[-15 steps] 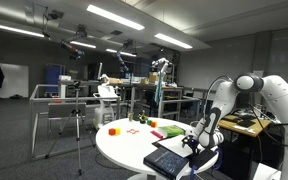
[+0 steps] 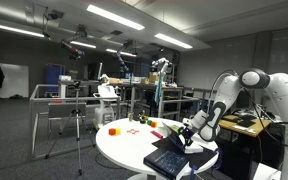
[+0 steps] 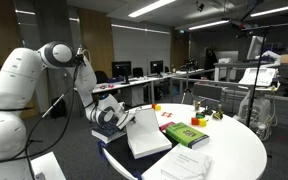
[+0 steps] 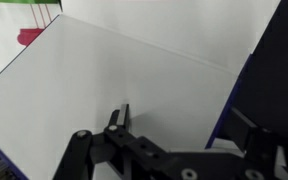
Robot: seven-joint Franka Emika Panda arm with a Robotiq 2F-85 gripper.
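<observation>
A flat box or case with a white inside and dark outside lies at the table's near edge; its base (image 3: 151, 164) is flat in exterior view 2. Its white panel (image 3: 146, 132) stands tilted up, on the arm's side. From exterior view 1 the dark base (image 2: 166, 159) shows at the front. My gripper (image 3: 127, 128) is beside the raised panel. In the wrist view the gripper has its fingers apart, one before the white panel (image 4: 94, 75), the other beyond its blue edge. Whether either touches the panel cannot be told.
A green box (image 3: 185, 137) and a white sheet or flat box (image 3: 186, 162) lie beside the base. Small red and yellow items (image 3: 198, 122) sit farther back. The table's (image 3: 239, 150) far side is mostly free. A tripod (image 2: 79, 125) stands off the table.
The panel by my gripper is now tilted up, where earlier it showed lower and flatter. The arm has shifted slightly with it. Other table objects look unmoved.
</observation>
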